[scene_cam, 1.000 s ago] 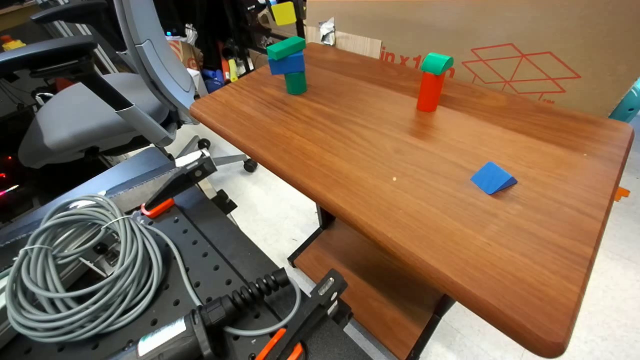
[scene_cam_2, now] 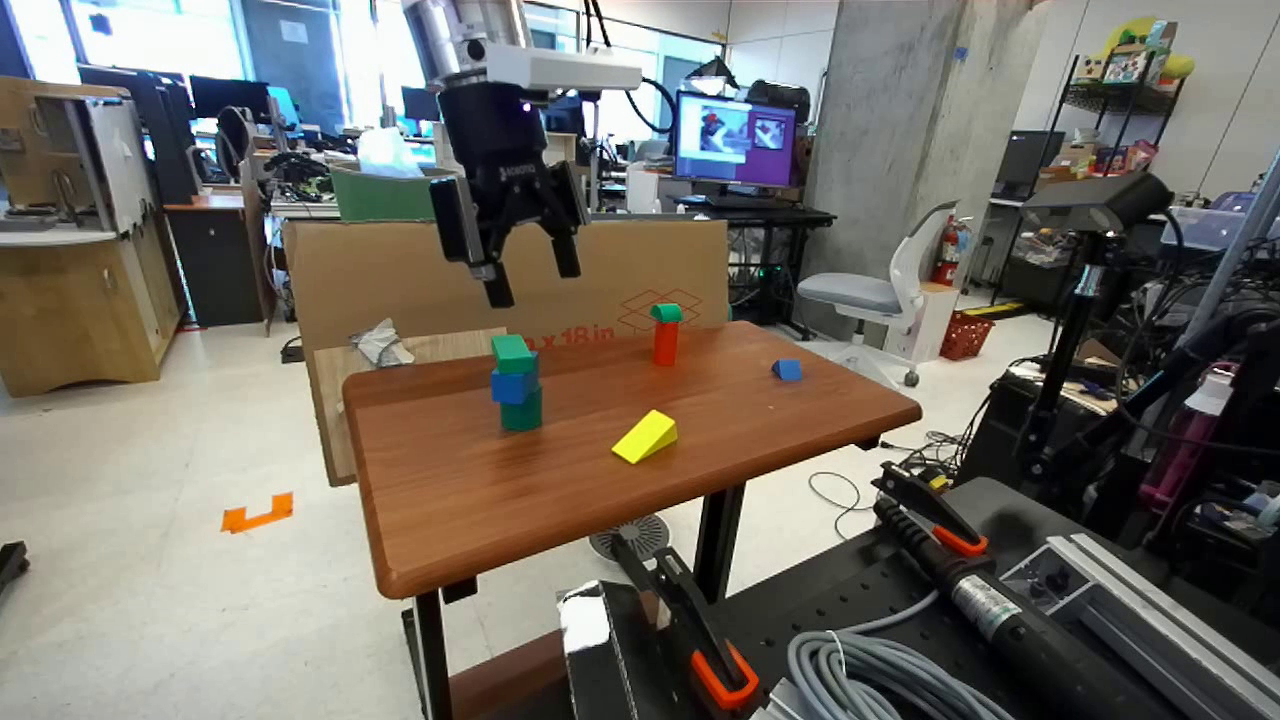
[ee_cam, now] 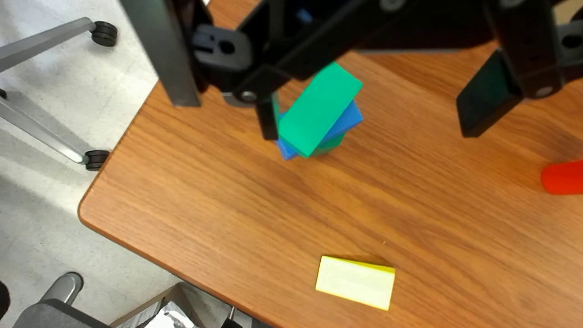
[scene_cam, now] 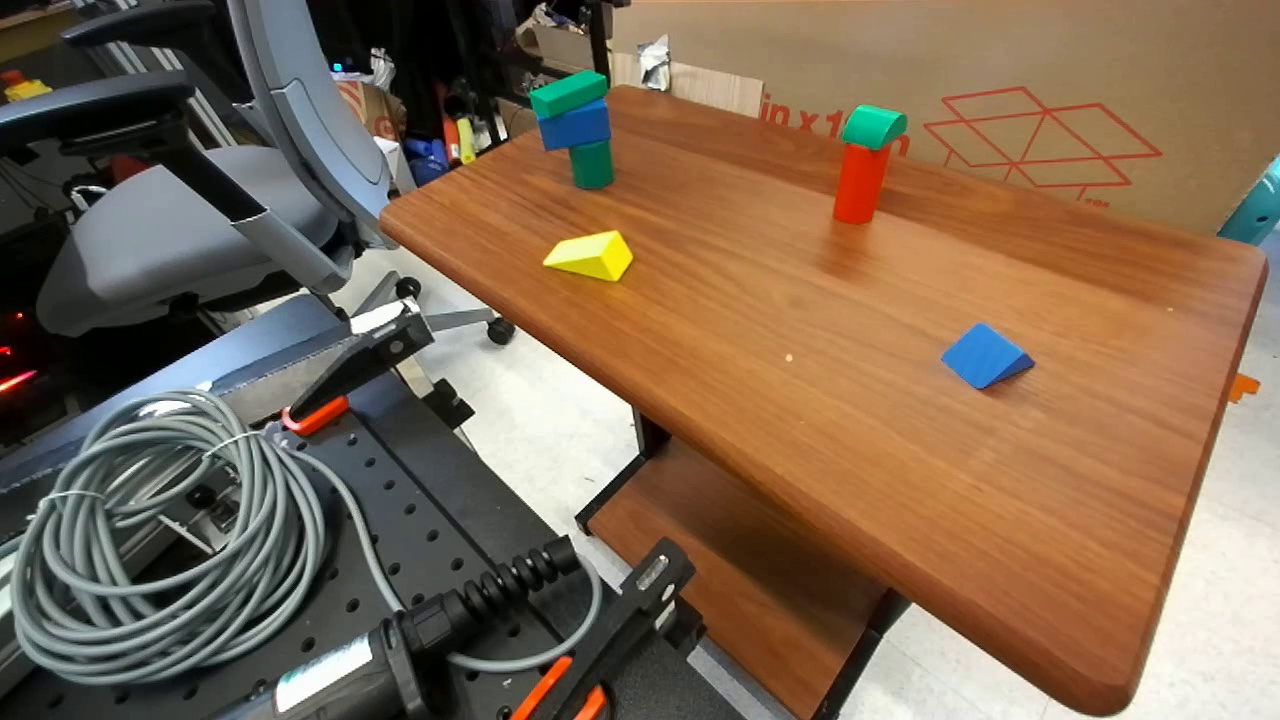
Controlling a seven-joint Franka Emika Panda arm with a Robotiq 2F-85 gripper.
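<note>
My gripper (scene_cam_2: 531, 286) hangs open above the far left part of the table, nothing between its fingers. Near it, lower down, stands a stack: a green rectangular block (scene_cam: 569, 94) on top, a blue block (scene_cam: 575, 125) under it, a green cylinder (scene_cam: 591, 166) at the bottom. The top block lies turned against the blue one, as the wrist view shows. In front of the stack a yellow wedge (ee_cam: 355, 282) rests on the bare table (scene_cam: 744, 300). Farther along, a red cylinder (scene_cam: 859, 186) stands upright with a green half-round block (scene_cam: 873, 126) on it. A blue triangular block (scene_cam: 986, 356) lies apart.
Behind the table leans a large cardboard sheet (scene_cam: 960, 72). A black bench with a coiled grey cable (scene_cam: 168, 540) and clamps stands across a gap from the table. The table's middle is clear. A grey chair (scene_cam: 180, 228) is off one end.
A second ago the yellow wedge was up in the air above the stack in exterior view 1. Now it lies on the table in front of the stack. The other blocks look essentially unmoved.
</note>
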